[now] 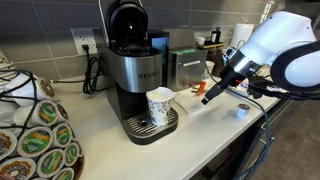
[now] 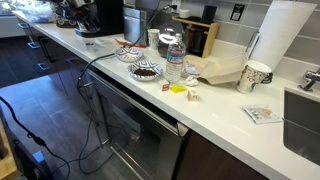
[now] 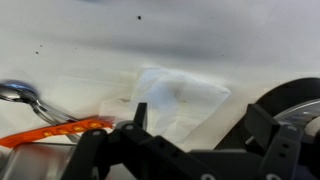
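My gripper [image 1: 207,97] hangs over the counter just right of the coffee maker [image 1: 145,75]. In the wrist view its two dark fingertips stand well apart and nothing shows between them, so it is open. Beneath it lies a white napkin or packet [image 3: 178,92] on the counter. The coffee maker's top is raised, and a patterned paper cup [image 1: 160,103] stands upright on its drip tray. Close to the counter's front, right of the gripper, sits a small white pod [image 1: 242,111].
A rack of coffee pods [image 1: 38,135] fills the left. A spoon [image 3: 33,100] and an orange-handled tool [image 3: 55,132] lie near the gripper. Farther along the counter are a water bottle [image 2: 175,60], patterned bowls [image 2: 145,71] and a paper cup [image 2: 254,77]. The front counter strip is mostly clear.
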